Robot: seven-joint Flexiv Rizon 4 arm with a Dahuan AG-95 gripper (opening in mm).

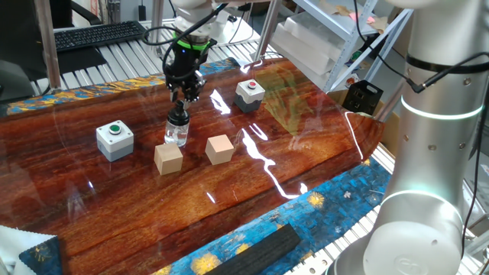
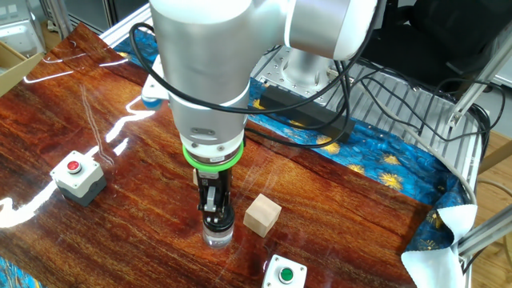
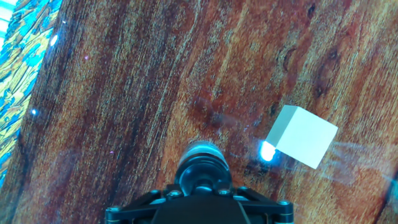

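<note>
A clear bottle with a black pump-like top (image 1: 177, 126) stands upright on the glossy wood-look table. Directly over its top hangs my gripper (image 1: 182, 97), pointing down, its fingers apart around or just above the narrow tip. Whether they touch the tip cannot be made out. From the other side, the gripper (image 2: 214, 210) hides much of the bottle's top, and the clear base (image 2: 218, 238) shows below. In the wrist view the dark bottle top (image 3: 203, 168) lies straight ahead of the gripper, whose fingertips are hard to see there.
Two wooden cubes (image 1: 168, 159) (image 1: 219, 150) sit close to the bottle. A green-button box (image 1: 114, 140) and a red-button box (image 1: 249, 95) stand on either side. Bare table (image 1: 130, 214) lies towards the front. A black bar (image 1: 256, 252) rests at the near edge.
</note>
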